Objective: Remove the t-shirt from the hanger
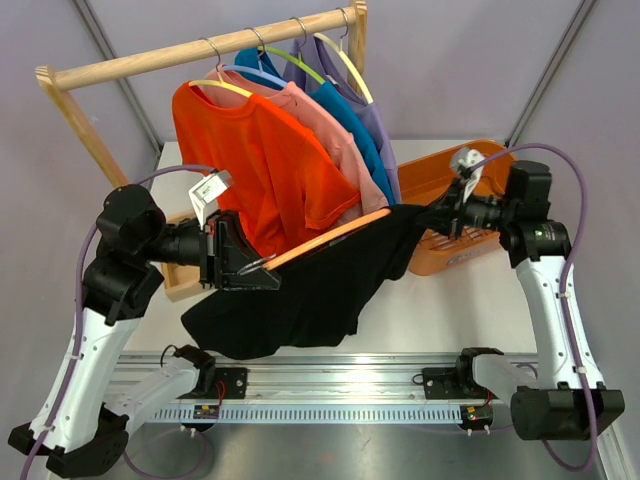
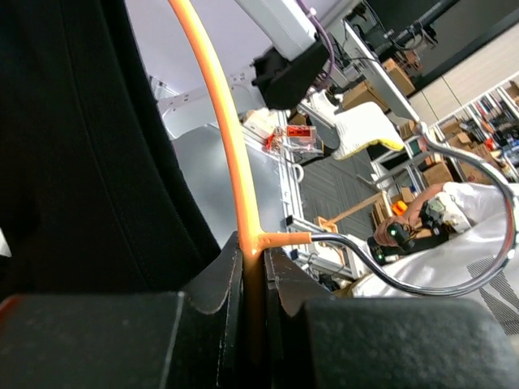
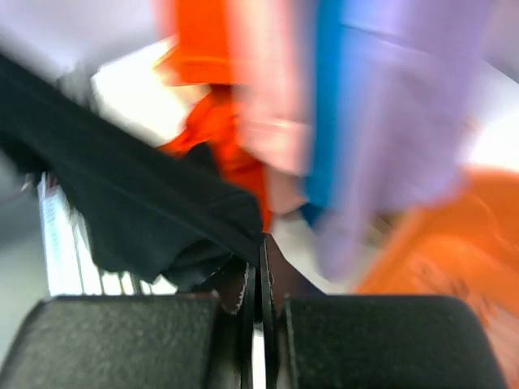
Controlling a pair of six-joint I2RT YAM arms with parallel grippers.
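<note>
An orange hanger [image 1: 330,236] slants up to the right in the top view, its metal hook [image 2: 405,287] plain in the left wrist view. My left gripper is shut on the hanger at the base of its hook. The black t-shirt [image 1: 310,300] hangs along the hanger, its right side stretched taut toward my right gripper [image 1: 445,215]. In the right wrist view, the black cloth [image 3: 203,212] runs in between the fingers, and the right gripper is shut on it. The hanger's far end lies at the shirt's edge, partly covered by cloth.
Behind stands a wooden rack [image 1: 200,48] with orange [image 1: 255,150], pink, blue and purple shirts close to the hanger. An orange basket [image 1: 430,180] is at the right, behind the right gripper. White table [image 1: 440,315] shows bare at front right.
</note>
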